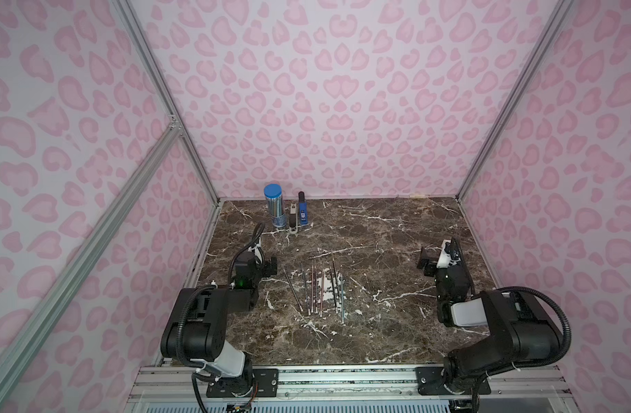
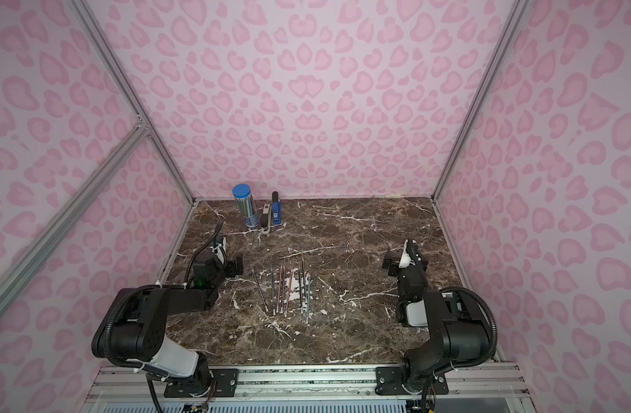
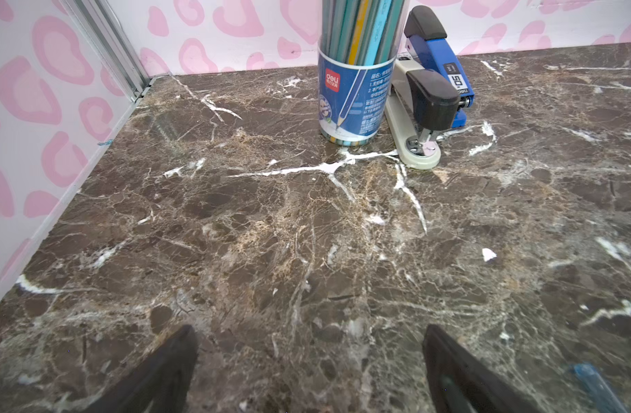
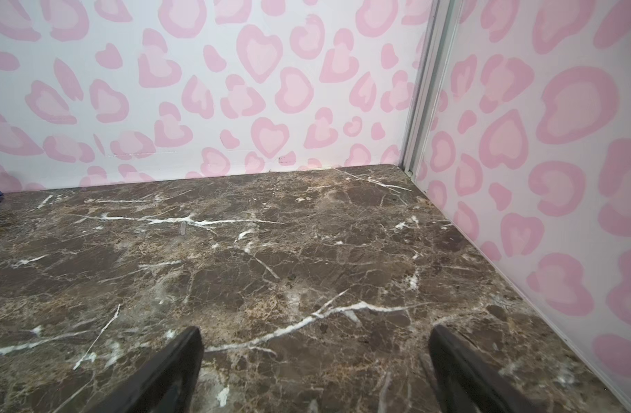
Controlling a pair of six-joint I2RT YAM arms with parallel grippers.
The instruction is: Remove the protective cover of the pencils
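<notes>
Several thin pencils (image 1: pixel 342 297) lie in a loose row on the marble table, left of its middle; one dark pencil (image 1: pixel 292 289) slants apart at the row's left end. Their covers are too small to make out from above. In the left wrist view a blue, translucent tip (image 3: pixel 597 387), perhaps a covered pencil end, shows at the lower right. My left gripper is open left of the pencils, with bare table between its fingers. Far to the right of the row, my right gripper stands open and empty as well.
A blue-lidded tub of pencils (image 1: pixel 275 208) stands at the back left, beside a grey stapler (image 3: pixel 413 134) and a blue stapler (image 3: pixel 458 81). White specks (image 1: pixel 327 283) lie among the pencils. Table between the row and my right gripper is free.
</notes>
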